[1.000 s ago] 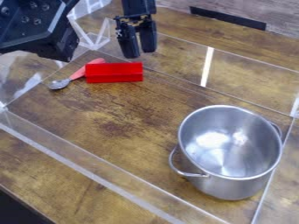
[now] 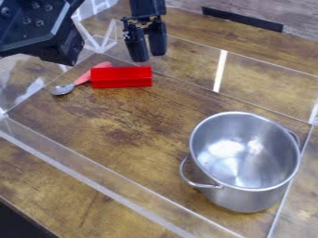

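My gripper (image 2: 145, 46) hangs at the top centre of the camera view, open, its black fingers pointing down, above and behind a red rectangular block (image 2: 122, 76) lying on the wooden table. A spoon (image 2: 63, 88) with a silver head and a pinkish-red handle lies just left of the block, its handle partly hidden by it. A steel pot (image 2: 244, 163) with side handles stands at the lower right.
The arm's black body fills the top left. Clear strips and tape lines cross the table (image 2: 112, 149). The middle and lower left of the table are bare. A grey backboard runs along the back right.
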